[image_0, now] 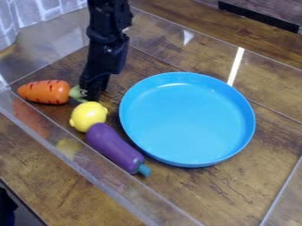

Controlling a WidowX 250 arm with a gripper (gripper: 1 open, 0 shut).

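My black gripper [94,86] reaches down from the top centre, low over the wooden table, just behind the green top of an orange toy carrot [45,92] at the left. A yellow toy lemon [88,116] lies in front of it. A purple toy eggplant [112,146] lies further toward the front. The fingertips are dark and small, so I cannot tell how far apart they are or whether anything is between them.
A large blue plate [188,119] fills the right middle. A clear plastic wall runs along the left and front left. Bare table [177,48] lies behind the plate and to its right.
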